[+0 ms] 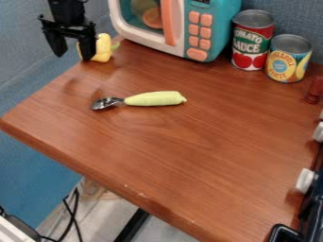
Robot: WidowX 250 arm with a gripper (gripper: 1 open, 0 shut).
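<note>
My black gripper (pixel 72 43) hangs at the top left, at the table's back-left edge, beside a yellow object (pixel 101 47) that it partly covers; I cannot tell whether the fingers are open or touching it. A metal spoon with a pale yellow-green cob-like handle (pixel 155 98) lies on the table, its bowl (pixel 106 103) at the left end.
A toy microwave (pixel 167 25) stands at the back, with a tomato sauce can (pixel 251 43) and a smaller yellow can (pixel 288 60) to its right. Dark appliances with white knobs (pixel 305 181) line the right edge. The middle of the wooden table (pixel 177 161) is clear except for the spoon.
</note>
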